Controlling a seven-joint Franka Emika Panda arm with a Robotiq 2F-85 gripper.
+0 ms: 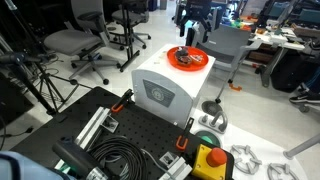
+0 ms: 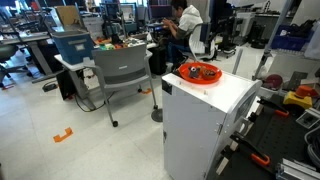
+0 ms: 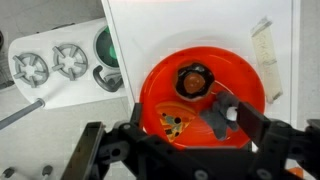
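Note:
An orange-red plate (image 3: 152,100) lies on the white top of a cabinet (image 1: 163,96). In the wrist view it carries a round brown, donut-like piece (image 3: 195,80), a pizza-slice piece (image 3: 175,121) and a crumpled dark grey item (image 3: 216,120). My gripper is open above the plate, its two dark fingers wide apart and nothing held between them. From exterior view 1, the gripper (image 1: 194,34) hangs clear of the plate (image 1: 187,58). The fingers partly cover the plate's lower edge in the wrist view.
A white toy stove (image 3: 62,72) with burners and a green pan (image 3: 107,48) lies to the left in the wrist view. Tape (image 3: 266,60) marks the cabinet top. A red-and-yellow button (image 1: 212,160) and coiled black cable (image 1: 120,157) sit in the foreground.

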